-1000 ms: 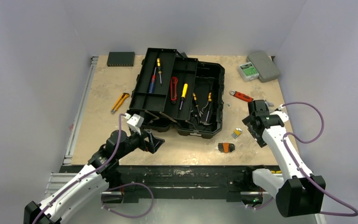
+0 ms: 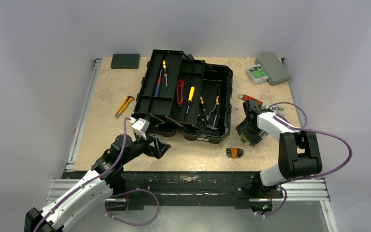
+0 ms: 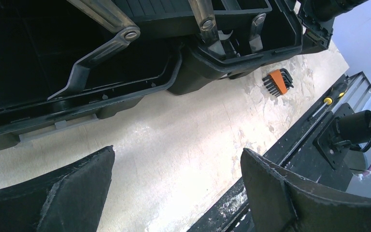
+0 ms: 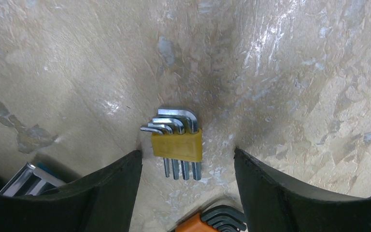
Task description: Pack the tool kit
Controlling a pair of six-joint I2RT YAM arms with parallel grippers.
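Observation:
A small yellow hex key set (image 4: 178, 146) lies on the table, between but apart from the spread fingers of my right gripper in the right wrist view. From above, that gripper covers most of the set. The orange hex key set (image 2: 234, 152) lies just in front of it, toward the table's near edge. The black tool box (image 2: 212, 140) stands unfolded at the centre, with screwdrivers and a red cutter in its trays and pliers and other tools in its deep bin. My left gripper is open and empty, before the box's front left.
A yellow cutter (image 2: 124, 106) lies left of the box, a dark flat box (image 2: 125, 61) behind it. Right of the box are a red-handled tool (image 2: 249, 99), a clear case with green contents (image 2: 257, 74) and a grey case (image 2: 273, 68). Bare table lies between my left gripper and the orange hex key set.
My right arm has moved left, bringing its gripper over the yellow hex key set, which lay uncovered a second ago. The left arm stays where it was.

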